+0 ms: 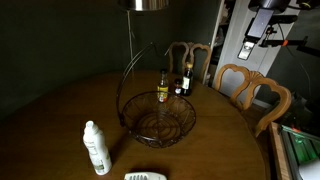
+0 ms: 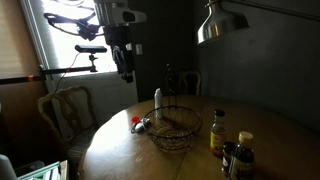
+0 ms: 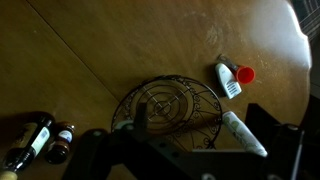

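High over the right side of the table in exterior view 1 hangs my gripper [image 1: 262, 42], well clear of everything on it. Its two dark fingers [image 3: 140, 114] stand wide apart in the wrist view, with no object held between them. Beneath lies a round black wire basket [image 1: 158, 122] with a tall hoop handle; it looks empty. A white bottle [image 1: 97, 148] stands upright to its left in exterior view 1. A white slotted utensil [image 3: 228, 80] rests on the table beside a small red item [image 3: 245, 75].
Dark sauce bottles [image 2: 217, 134] and jars [image 2: 228, 156] cluster on one side of the basket. A metal lamp [image 2: 222, 22] hangs over the table. Wooden chairs [image 1: 270, 98] stand around its edge. Much of the brown tabletop [image 1: 50, 110] is bare.
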